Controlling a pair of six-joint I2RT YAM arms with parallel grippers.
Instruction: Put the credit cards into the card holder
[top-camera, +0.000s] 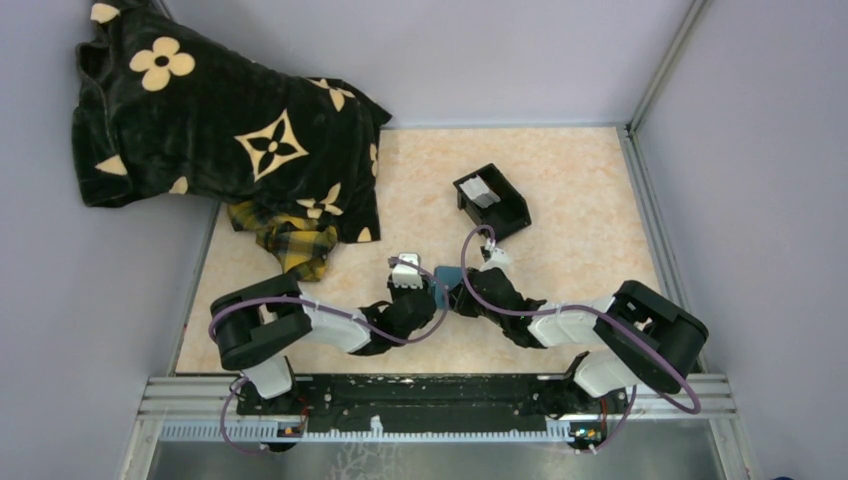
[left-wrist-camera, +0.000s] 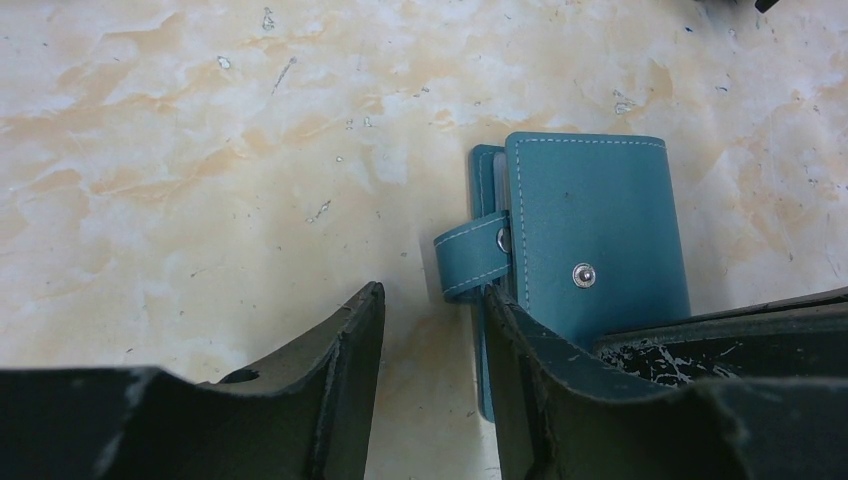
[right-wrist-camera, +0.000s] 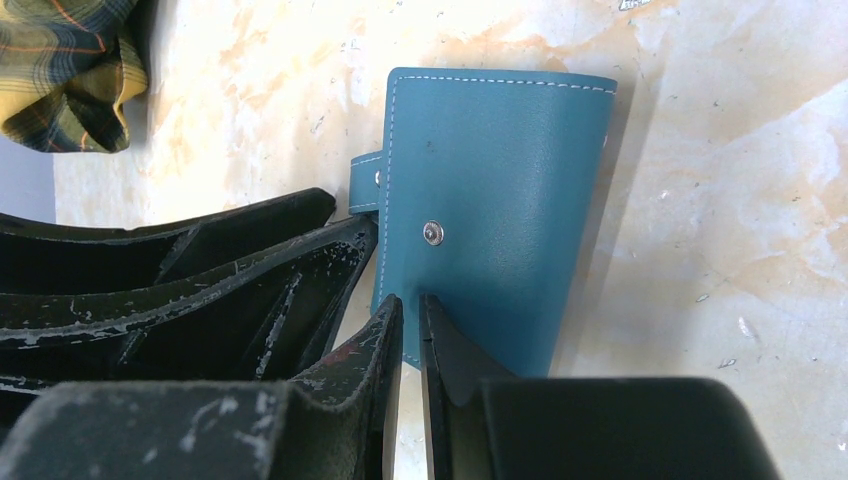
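A blue card holder (top-camera: 446, 285) with a snap stud and a side strap lies on the table between both grippers. My left gripper is open at its strap side, one finger touching beside the strap (left-wrist-camera: 470, 255). My right gripper is over the holder's cover (right-wrist-camera: 490, 200), shut, its fingertips close together on or just above the blue leather; whether anything is between them is hard to see. No loose cards can be made out for certain.
A black open box (top-camera: 505, 215) with pale items (top-camera: 478, 190) stands behind the holder. A dark patterned blanket (top-camera: 230, 130) and plaid cloth (top-camera: 295, 250) cover the back left. The table's right side is clear.
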